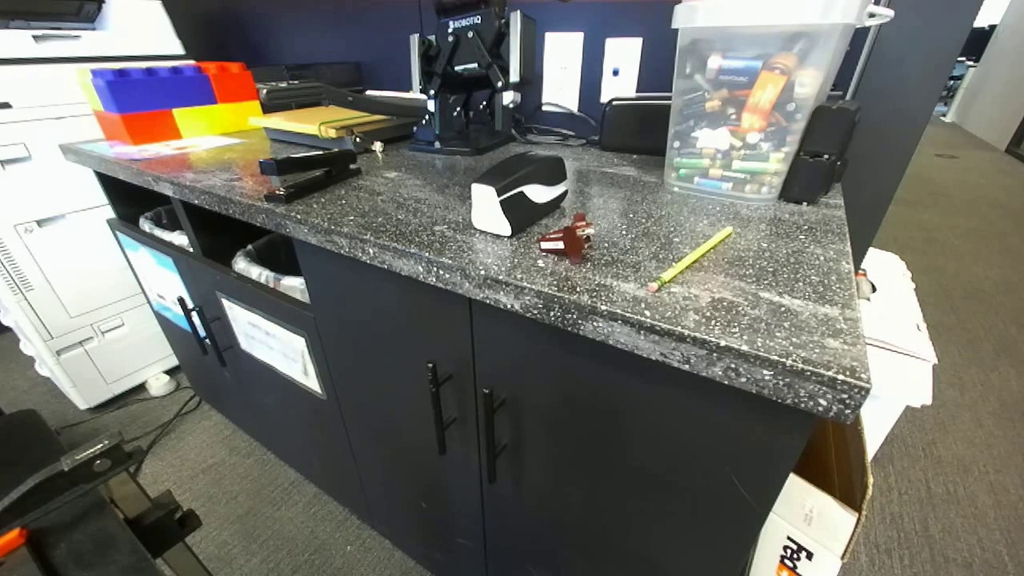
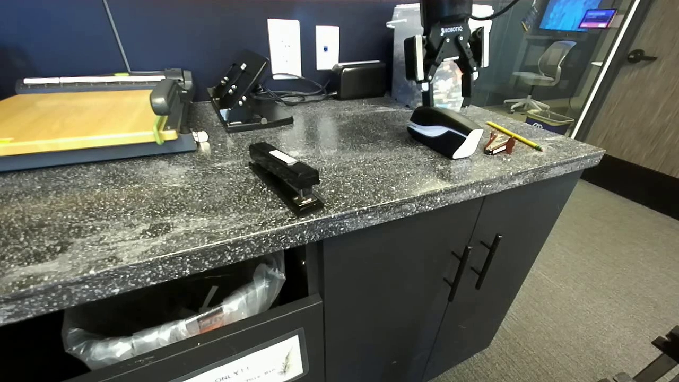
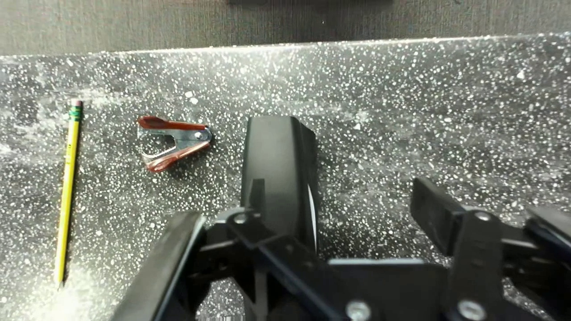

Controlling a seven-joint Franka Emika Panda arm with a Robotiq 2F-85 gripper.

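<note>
A black-and-white electric stapler rests on the speckled counter. Above it hangs my gripper, its fingers parted and holding nothing. Seen from the wrist, the left fingertip overlaps the stapler's dark body, while the right fingertip is over bare counter. A small brown-red staple remover lies beside the stapler, and past it a yellow pencil.
A clear bin of batteries stands at the back right. Another black stapler, a phone-like stand and a paper trimmer occupy the counter's other side. The counter's front edge is close to the stapler.
</note>
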